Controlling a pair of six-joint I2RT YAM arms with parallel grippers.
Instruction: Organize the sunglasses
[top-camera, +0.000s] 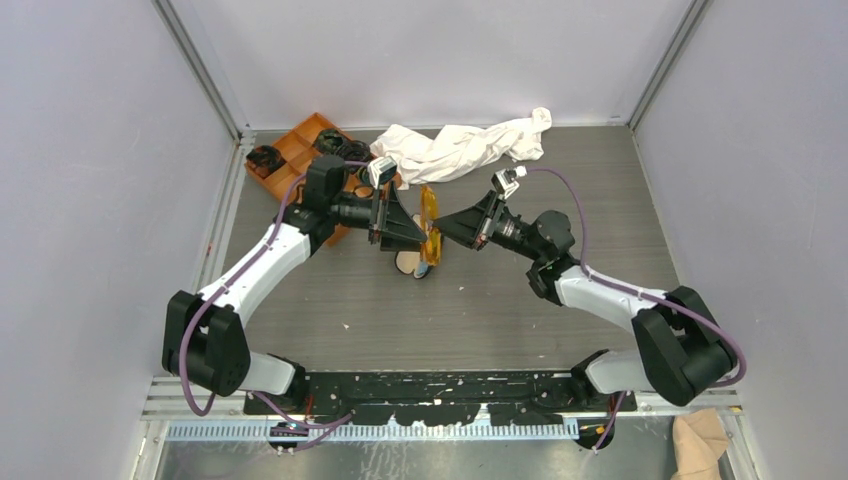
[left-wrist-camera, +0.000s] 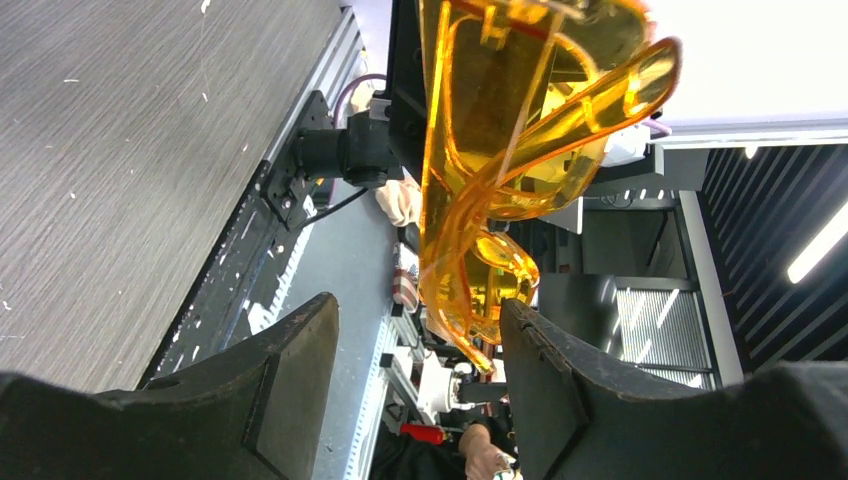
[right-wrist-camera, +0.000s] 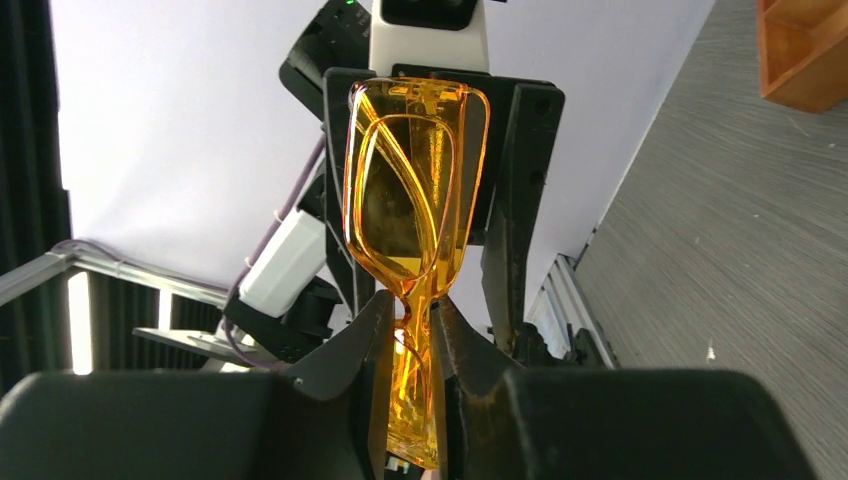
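Note:
Amber-clear sunglasses (top-camera: 428, 215) are in the air between the two arms, folded, with their long side upright in the right wrist view. My right gripper is closed around the narrow bridge of the sunglasses (right-wrist-camera: 415, 190), one finger on each side. My left gripper stands open, its fingers wide apart; the sunglasses (left-wrist-camera: 470, 230) appear beyond and above its fingertips in the left wrist view. An orange compartment tray (top-camera: 290, 145) sits at the back left, holding dark eyewear (top-camera: 265, 158); the left arm covers part of it.
A crumpled white cloth (top-camera: 465, 150) lies along the back wall. On the table below the grippers is a small beige-and-blue item (top-camera: 407, 262), partly covered. The table's right side and front are clear.

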